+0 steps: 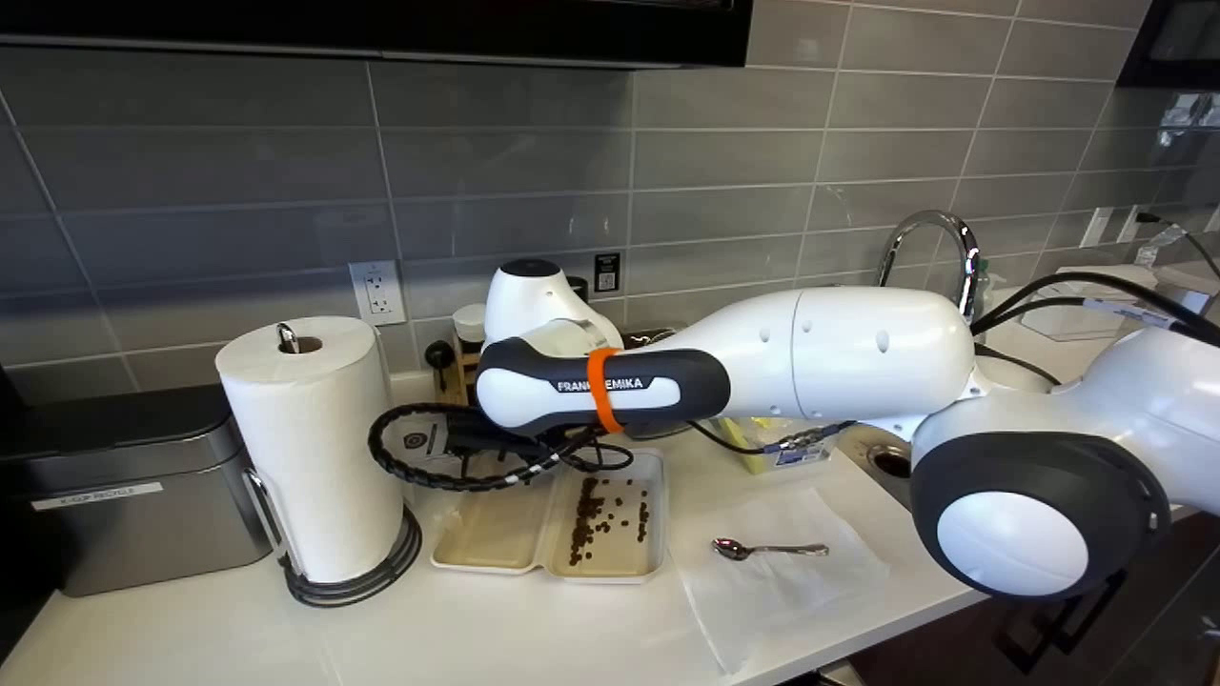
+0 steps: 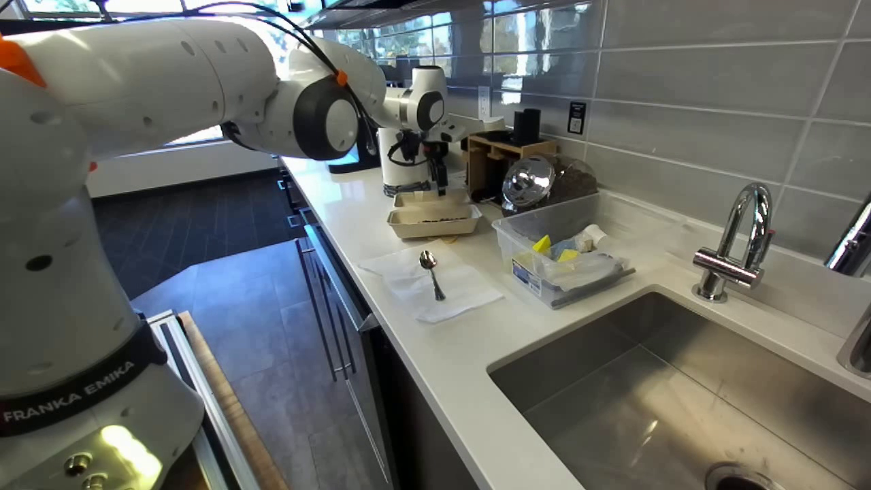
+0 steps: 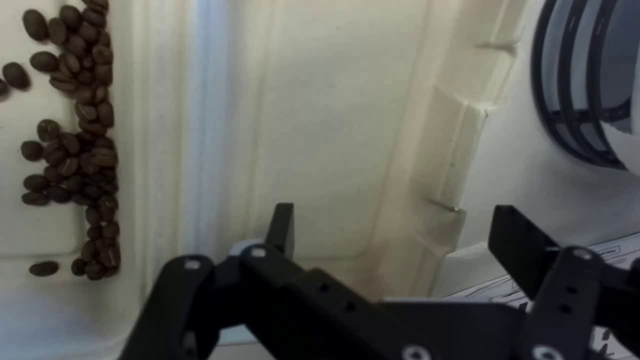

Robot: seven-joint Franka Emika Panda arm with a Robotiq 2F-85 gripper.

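Observation:
My gripper is open, its two black fingers set wide apart with nothing between them. Below it in the wrist view lies the bare compartment of a beige takeout container (image 3: 336, 120). Dark coffee beans (image 3: 90, 156) fill a strip along the inner edge of the other compartment, at left in that view. From the first exterior view, the container (image 1: 492, 532) lies open on the counter with scattered beans (image 1: 586, 520) in its right half. A metal spoon (image 1: 772, 551) rests on a white paper towel (image 1: 818, 595) to the right. The arm hides the fingertips there.
A paper towel roll (image 1: 309, 457) on a black stand and a steel bin (image 1: 160, 503) stand left of the container. Toward the sink (image 2: 669, 392) sits a clear plastic tub (image 2: 539, 269) with assorted items. Bare counter lies along the front.

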